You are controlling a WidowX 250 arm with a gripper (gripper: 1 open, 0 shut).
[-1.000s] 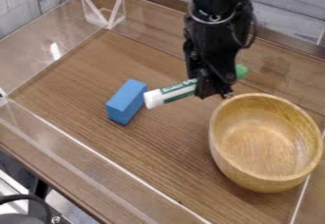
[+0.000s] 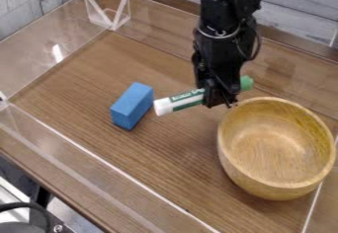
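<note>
The black gripper (image 2: 214, 89) reaches down from the top centre and is shut on a white-and-green tube (image 2: 179, 103), held roughly level and slanting up to the right toward its green end. A blue box (image 2: 132, 106) lies on the wooden table left of the tube. A tan round bowl (image 2: 275, 148) stands on the right, just below and right of the gripper.
The wooden table (image 2: 106, 178) has free room at front left and back left. A white clip-like object (image 2: 106, 10) is at the upper left, by the edge. A wall or rail runs along the back right.
The gripper has moved down and back a little with the tube in it, and its arm looks slightly narrower. The box and bowl stay in place.
</note>
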